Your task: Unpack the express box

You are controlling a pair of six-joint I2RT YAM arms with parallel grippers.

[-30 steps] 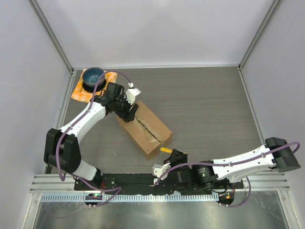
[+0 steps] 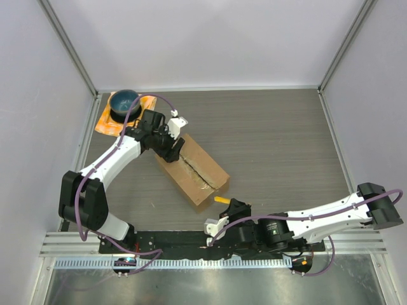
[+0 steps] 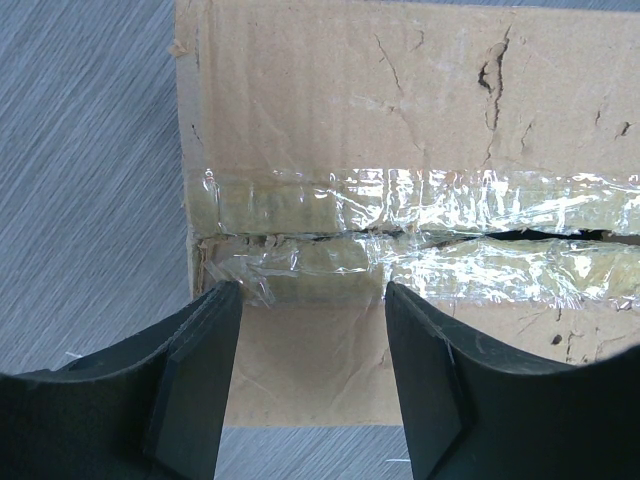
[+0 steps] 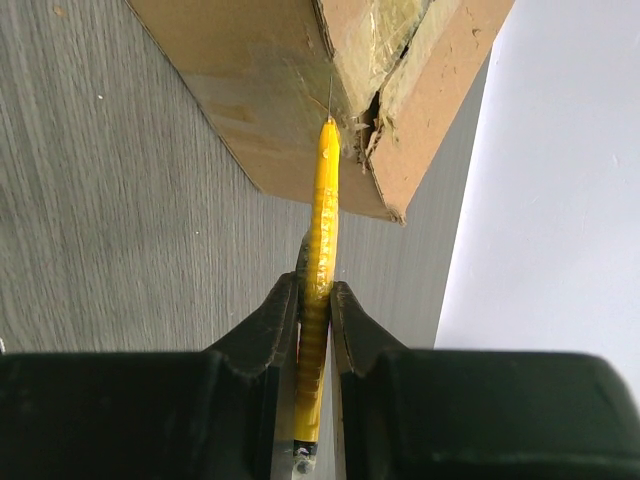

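Observation:
A taped cardboard box (image 2: 205, 166) stands at a slant on the table, its top seam split along part of the tape, with a dark gap showing in the left wrist view. My left gripper is part open over the far end of the box, nothing between its fingers. In the right wrist view, my right gripper is shut on a slim yellow cutter (image 4: 321, 220). The cutter's thin tip points at the taped near end of the box (image 4: 270, 110), close to the end of the seam; whether it touches cannot be told.
At the back left a dark blue pot (image 2: 124, 101) stands on an orange checked cloth (image 2: 109, 126), behind the left arm. The table (image 2: 273, 140) right of the box is clear.
The right arm has shifted very slightly to the right, cutter still held. The left arm and the box have not visibly moved.

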